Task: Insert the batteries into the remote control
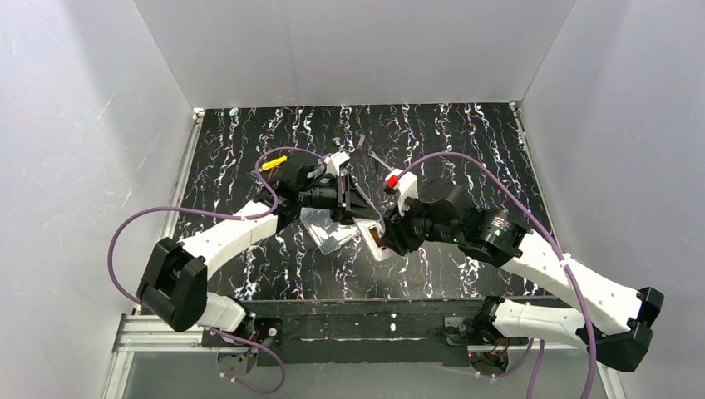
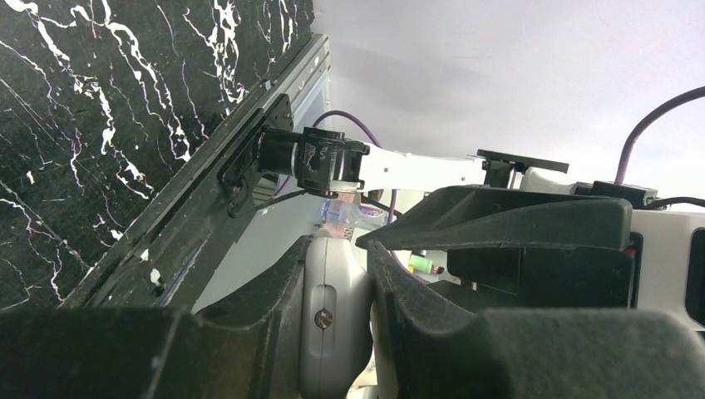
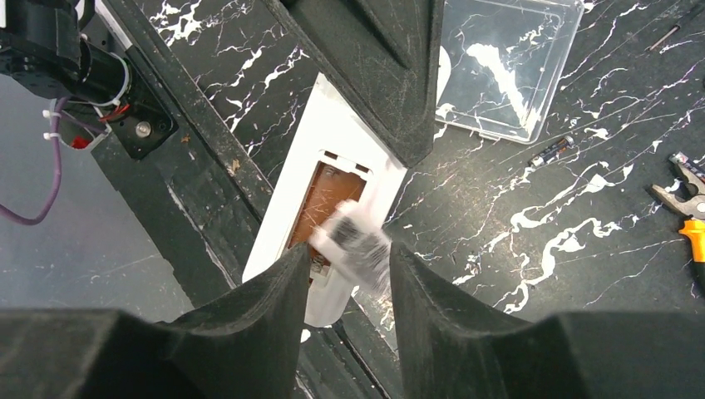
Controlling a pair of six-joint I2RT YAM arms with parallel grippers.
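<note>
A white remote control (image 3: 278, 195) is tilted, its back facing the right wrist camera and its brown battery compartment (image 3: 331, 199) uncovered. My left gripper is shut on the remote, whose white end shows between its fingers. A small white cover (image 3: 356, 249) is tilted and motion-blurred, over the lower part of the compartment, between the parted fingertips of my right gripper. Those fingers look sharp while the cover is smeared; whether they touch it is unclear. One battery (image 3: 551, 151) lies on the table, and another (image 3: 686, 166) rests beside the pliers.
A clear plastic box (image 3: 507, 66) lies on the black marbled table near the left arm. Pliers with yellow handles (image 3: 692, 229) are farther off. Both arms meet close together over the middle of the table, while the far table is mostly clear.
</note>
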